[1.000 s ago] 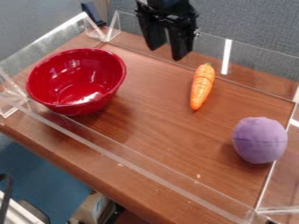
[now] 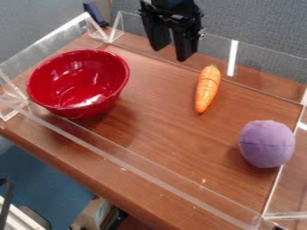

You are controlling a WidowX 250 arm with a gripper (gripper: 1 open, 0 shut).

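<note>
The black gripper (image 2: 173, 36) hangs at the top middle of the view, its two fingers spread apart above the back of the wooden table, with nothing visible between them. Below and to its right lies an orange carrot (image 2: 206, 90), pointing toward the front. A red bowl (image 2: 77, 85) stands at the left, looking empty. A purple ball (image 2: 267, 144) rests at the right.
Clear acrylic walls border the wooden work surface (image 2: 162, 153). The middle and front of the surface between bowl and ball are bare. A grey padded panel stands behind, and a small dark blue object (image 2: 93, 13) is at the back left.
</note>
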